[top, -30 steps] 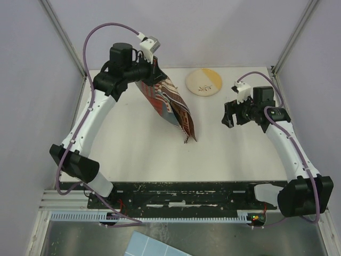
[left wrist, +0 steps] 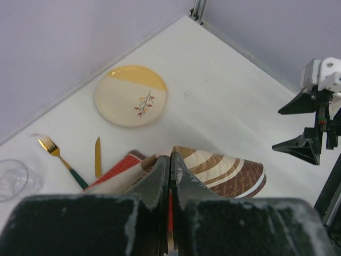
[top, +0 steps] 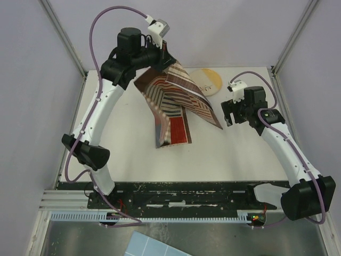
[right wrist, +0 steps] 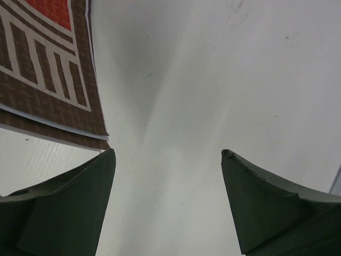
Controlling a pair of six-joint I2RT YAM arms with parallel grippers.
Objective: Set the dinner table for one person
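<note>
Pinched in my left gripper point(top: 166, 61) is a striped placemat point(top: 184, 92) in brown, cream and red. It hangs down in folds, its lower part reaching the white table's middle. In the left wrist view the fingers are closed on the cloth's edge. My right gripper point(top: 230, 113) stands open over the right side of the table, empty; one corner of the mat lies just left of its fingers in the right wrist view. A round cream plate point(left wrist: 131, 97) with a yellow edge lies at the back.
A fork point(left wrist: 63, 161) with a green handle, a gold knife point(left wrist: 98, 158) and a clear glass point(left wrist: 17, 180) rest at the back left. Bare table point(top: 250, 160) extends at the front and right.
My left gripper has moved up and slightly right in the top view. The mat has spread wider, with one corner swung right towards my right gripper, which has hardly moved.
</note>
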